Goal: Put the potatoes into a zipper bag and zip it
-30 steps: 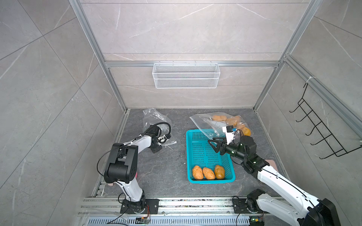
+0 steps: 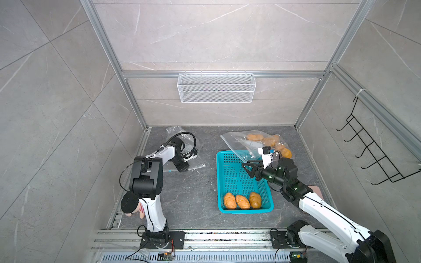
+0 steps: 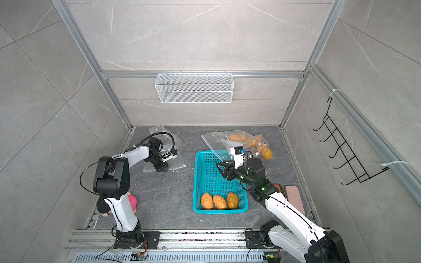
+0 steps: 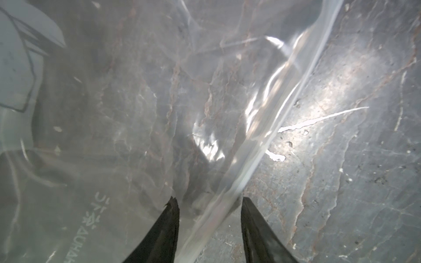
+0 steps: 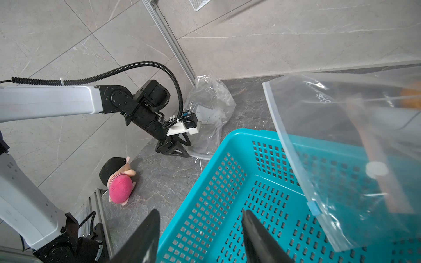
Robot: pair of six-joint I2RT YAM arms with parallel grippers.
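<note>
An empty clear zipper bag point(image 2: 172, 131) lies at the back left. My left gripper is over its zipper edge point(image 4: 285, 107), fingers apart on either side of the edge. My right gripper stands open above the turquoise basket point(image 2: 232, 175), with nothing between its fingers. Three potatoes point(image 2: 229, 200) lie at the basket's front. A second zipper bag point(image 2: 234, 140) holding several potatoes point(image 3: 267, 153) lies behind the basket at the right, partly overhanging it.
A soft toy point(image 5: 120, 187) sits at the front left, and pinkish items point(image 3: 294, 199) lie at the right wall. A white wire rack point(image 2: 216, 87) hangs on the back wall. The grey table is clear between left arm and basket.
My left gripper has moved back over the empty bag and the left arm's joints have shifted. The right arm and the potatoes have not moved.
</note>
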